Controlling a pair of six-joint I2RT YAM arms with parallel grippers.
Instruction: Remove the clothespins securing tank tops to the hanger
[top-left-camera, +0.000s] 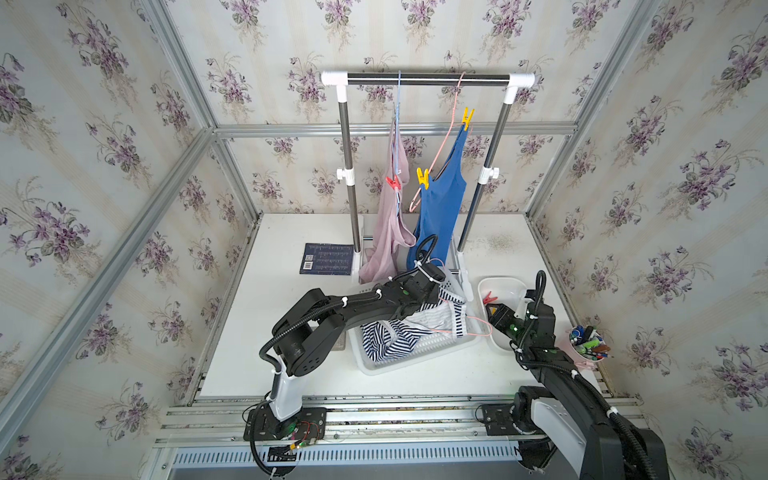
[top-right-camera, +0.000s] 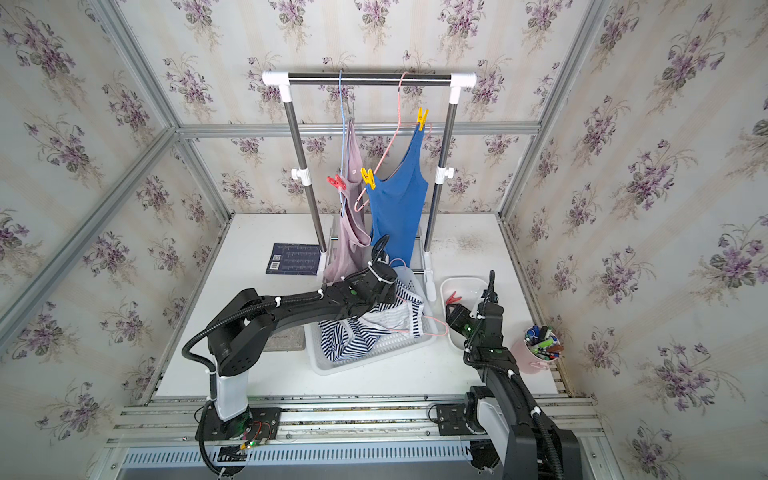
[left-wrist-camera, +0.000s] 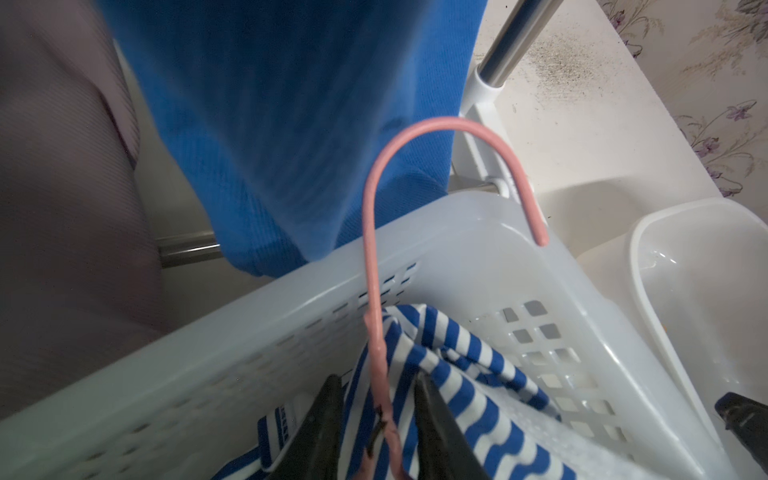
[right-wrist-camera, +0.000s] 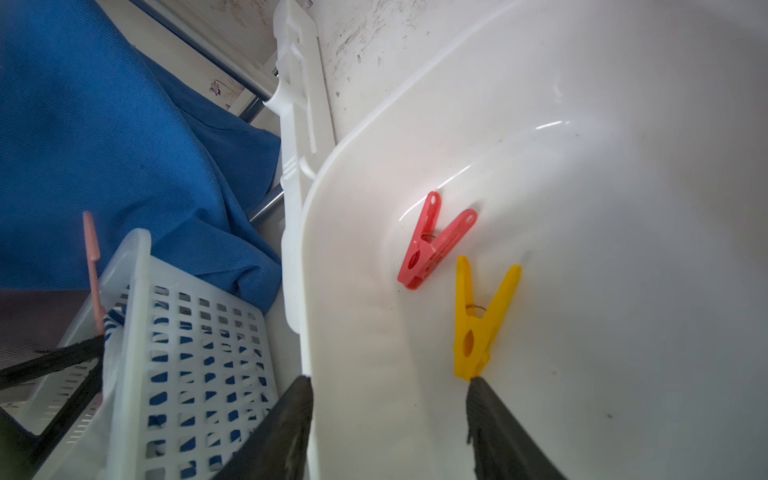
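Note:
A blue tank top (top-left-camera: 444, 200) hangs from a pink hanger (top-left-camera: 448, 136), with a yellow clothespin (top-left-camera: 467, 118) and a second yellow clothespin (top-left-camera: 423, 177) on it. Beside it hangs a pink tank top (top-left-camera: 388, 232) with a red clothespin (top-left-camera: 393, 183). A striped tank top (left-wrist-camera: 448, 376) lies in the white basket (top-left-camera: 372, 366) with a loose pink hanger (left-wrist-camera: 370, 240). Over that basket my left gripper is open, its fingers either side of the loose hanger's neck, with gaps showing. My right gripper stands open above the white bin (right-wrist-camera: 352, 144), empty.
In the bin lie a red clothespin (right-wrist-camera: 432, 244) and a yellow clothespin (right-wrist-camera: 480, 320). The rack's posts (top-right-camera: 442, 164) rise behind the basket. A pink cup of pens (top-right-camera: 532, 356) stands at the right edge. Table room is free at the left.

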